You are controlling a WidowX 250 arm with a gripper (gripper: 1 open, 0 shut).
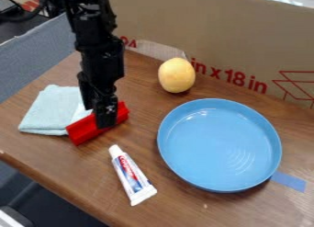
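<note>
My black gripper (pixel 101 107) is low at the left, directly over a red oblong object (pixel 83 132) lying beside a folded pale-blue cloth (pixel 50 107). It is open, its fingers around or just above the red object; exact contact is unclear. A white toothpaste tube (pixel 132 175) lies in front, a blue plate (pixel 218 143) sits to the right, and a yellow oval object (pixel 177 74) stands at the back.
A cardboard box (pixel 227 33) borders the back of the wooden table (pixel 172 209). The table's left edge runs past the cloth, with a dark gap beyond. Bare wood surrounds the tube.
</note>
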